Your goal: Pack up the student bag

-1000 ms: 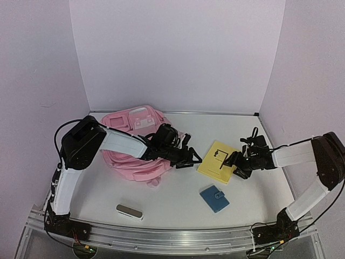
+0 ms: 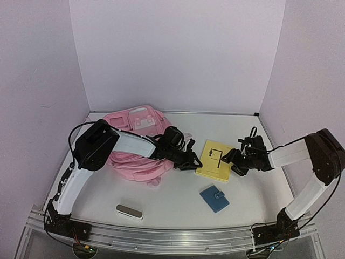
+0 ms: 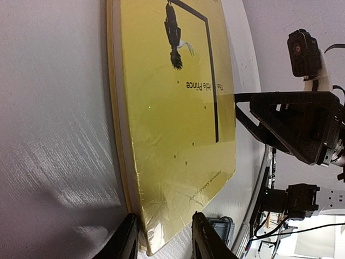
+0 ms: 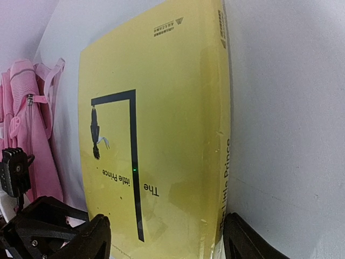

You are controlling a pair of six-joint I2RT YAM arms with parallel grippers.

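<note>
A yellow book (image 2: 213,162), "The Little Prince", lies flat on the table between the two grippers. My left gripper (image 2: 198,163) is at its left edge. In the left wrist view its fingers (image 3: 125,237) stand apart around the near corner of the book (image 3: 178,124). At the opposite, spine side is my right gripper (image 2: 232,162), its fingers wide open. One of its fingers (image 4: 99,234) is over the cover of the book (image 4: 167,135), the other beside the spine. The pink bag (image 2: 141,121) lies open on the left, partly hidden under my left arm.
A blue notebook (image 2: 214,198) with a clasp lies in front of the book. Near the front edge, to the left, sits a white case with a dark top (image 2: 130,211). Bare table surrounds the front middle; walls close off the sides and back.
The book has shifted slightly left and turned a little straighter. My right gripper has moved slightly left with it; the left gripper has come right, up to the book's edge.
</note>
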